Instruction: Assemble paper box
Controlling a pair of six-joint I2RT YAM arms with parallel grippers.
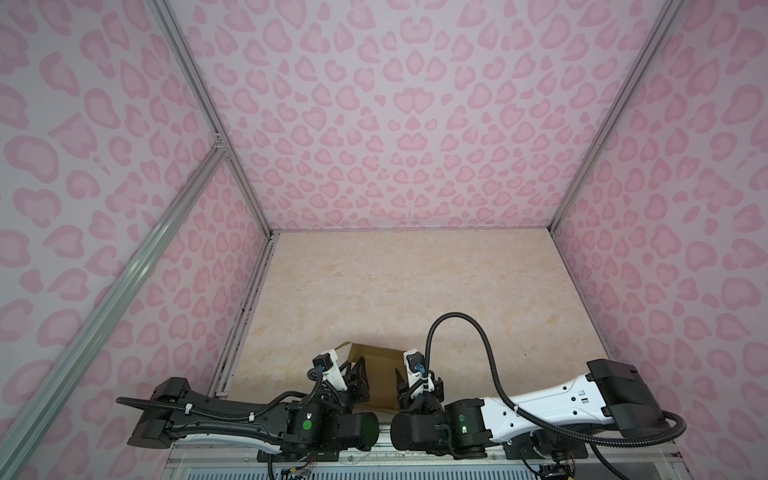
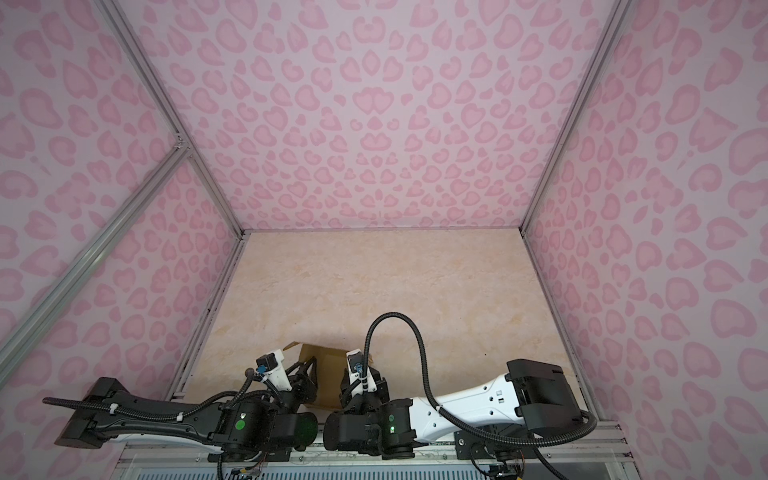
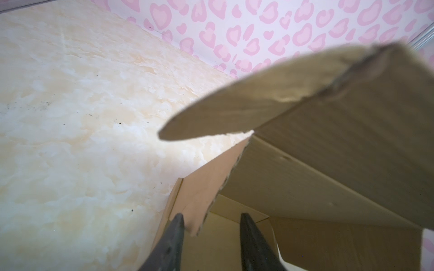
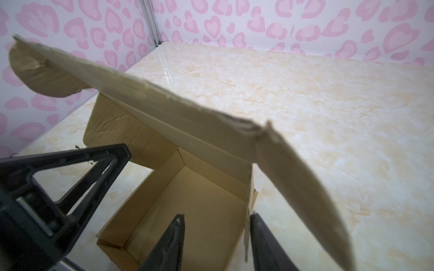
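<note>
A brown cardboard box point(image 1: 380, 364) stands at the table's near edge between my grippers, its lid raised, with side flaps sticking out. In the left wrist view the lid point(image 3: 361, 122) looms above my left gripper, whose fingers are part open; one is at or near the tip of a hanging flap point(image 3: 205, 178), and I cannot tell if they touch. In the right wrist view my right gripper is open over the box floor point(image 4: 201, 198), its right finger close to the box's right wall edge. Part of the box is hidden behind both arms.
The pale marble-patterned table point(image 1: 412, 280) is clear behind and beside the box. Pink heart-patterned walls point(image 2: 624, 176) and metal frame rails point(image 2: 576, 112) enclose the space.
</note>
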